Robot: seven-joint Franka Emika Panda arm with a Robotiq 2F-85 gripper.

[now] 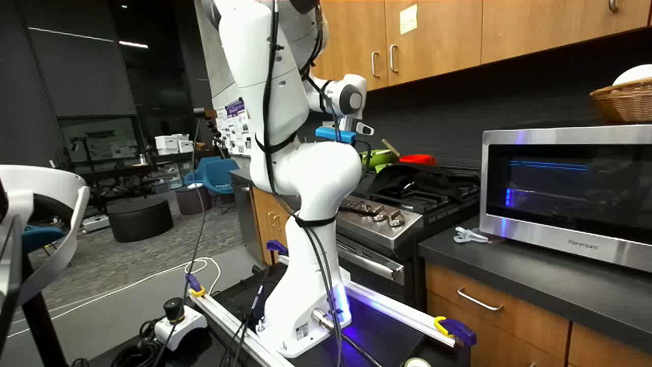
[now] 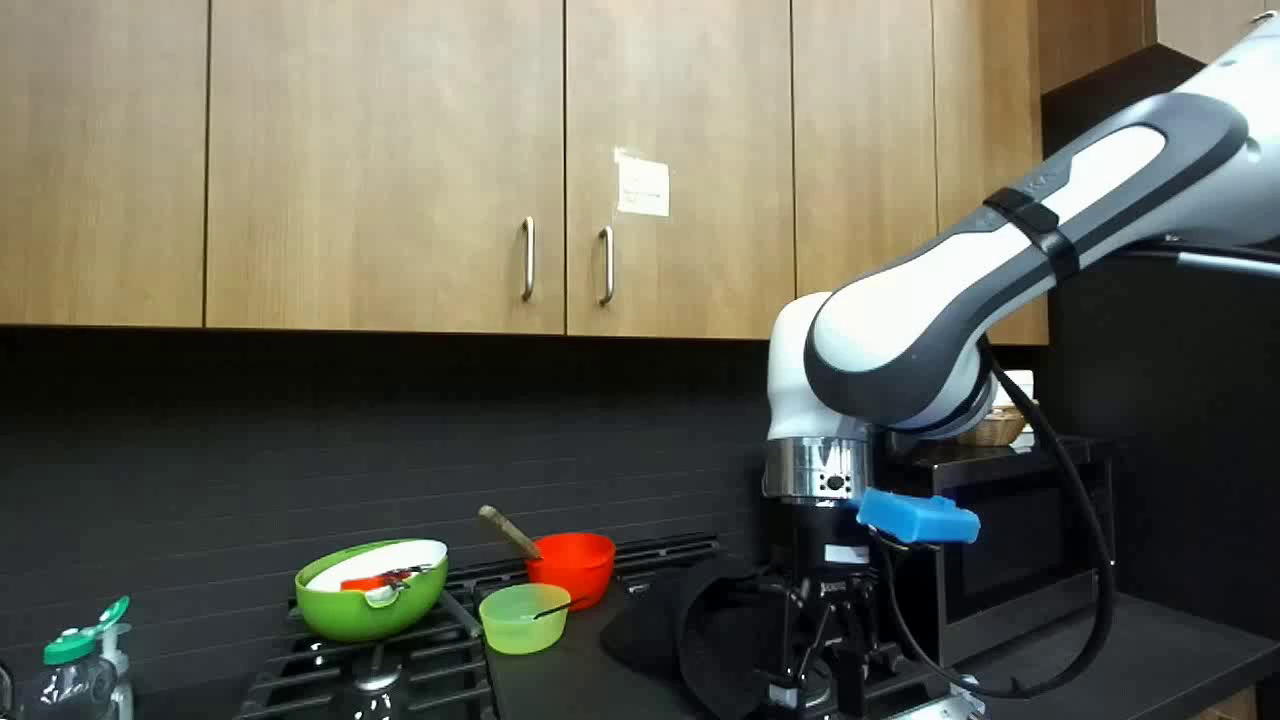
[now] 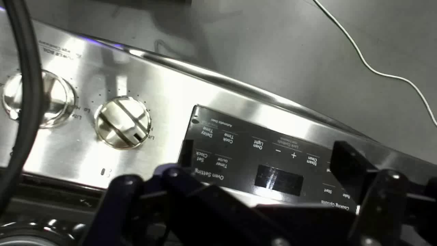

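Observation:
My gripper stands open in the wrist view, its two black fingers wide apart and nothing between them. Below it is the stove's dark control panel (image 3: 239, 149), with printed buttons and an unlit display (image 3: 279, 180). A round metal knob (image 3: 123, 122) sits beside the panel, outside the fingers. Farther left, a second knob (image 3: 59, 98) is partly covered by a black cable (image 3: 30, 82). In exterior view 2 the arm reaches down over the stove, with the fingertips hard to make out against dark things. Exterior view 1 has the gripper hidden behind the arm.
On the stove are a green bowl (image 2: 348, 612) holding a white dish, a light green bowl (image 2: 523, 634) and a red bowl (image 2: 573, 566). A black pan-like thing (image 2: 720, 636) lies near the gripper. Right of the stove stands a microwave (image 1: 550, 241); wooden cabinets (image 2: 384, 168) hang overhead.

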